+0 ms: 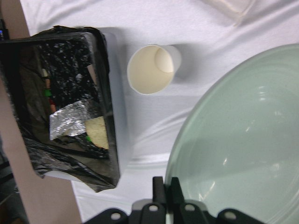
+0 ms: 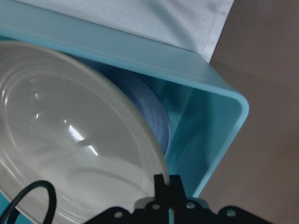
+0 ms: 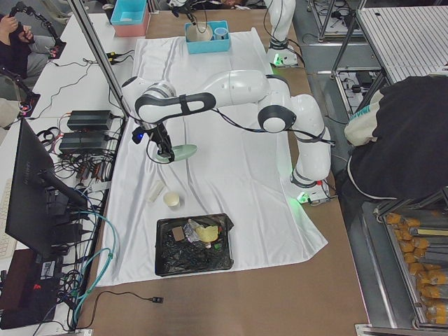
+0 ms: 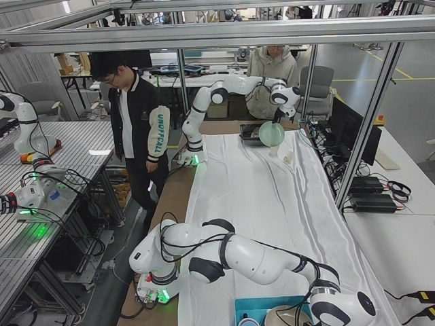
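A pale green plate [image 1: 243, 135] hangs over the white cloth, my left gripper shut on its rim. A black-lined bin [image 1: 32, 156] holds foil and other scraps. Between bin and plate stands a cream cup [image 1: 145, 72], with a clear item [image 1: 224, 7] beyond it. My right gripper is shut on the rim of a cream plate [image 2: 74, 126], which is in or over the blue tub [image 2: 210, 84] with a blue dish [image 2: 152, 114] under it.
The white cloth [image 3: 224, 161] is largely clear in the middle. Monitors and cables line one side; a person [image 4: 129, 115] stands beside the other.
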